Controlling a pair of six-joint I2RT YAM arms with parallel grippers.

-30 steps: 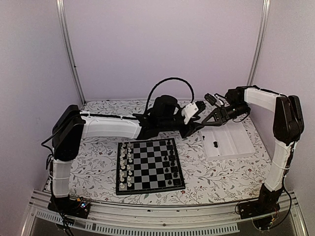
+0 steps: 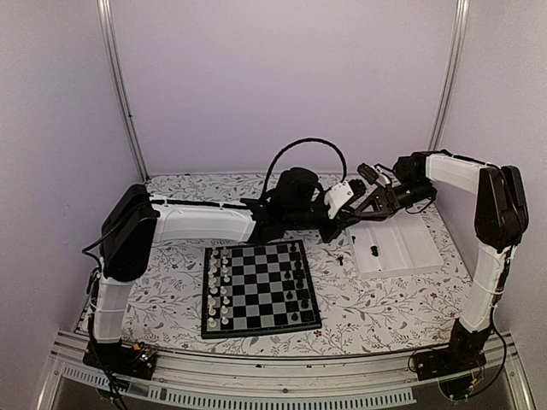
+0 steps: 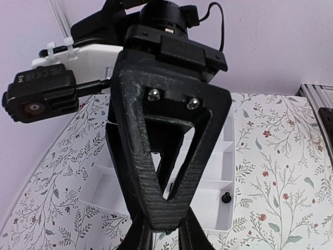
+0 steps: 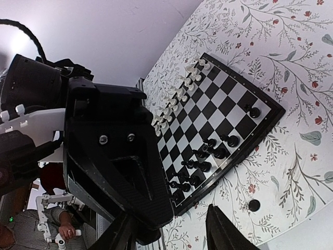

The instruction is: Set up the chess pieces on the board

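The chessboard [image 2: 261,290] holds white pieces along its left side and black pieces along its right. My left gripper [image 2: 340,224] and my right gripper [image 2: 366,209] meet in the air above the gap between board and tray. In the left wrist view the right gripper's black frame hides whatever is between the left fingertips. In the right wrist view the left gripper sits just beside the right fingers [image 4: 218,229]; I cannot tell what either holds. A black chess piece [image 4: 254,205] lies on the patterned table between board and tray.
The white compartment tray [image 2: 410,256] at the right contains a few black pieces [image 2: 373,251]. The front of the table, right of the board, is clear. Walls stand at the back and both sides.
The left arm has moved slightly right toward the right gripper. A small black piece now shows on the table left of the tray, where earlier there was none.
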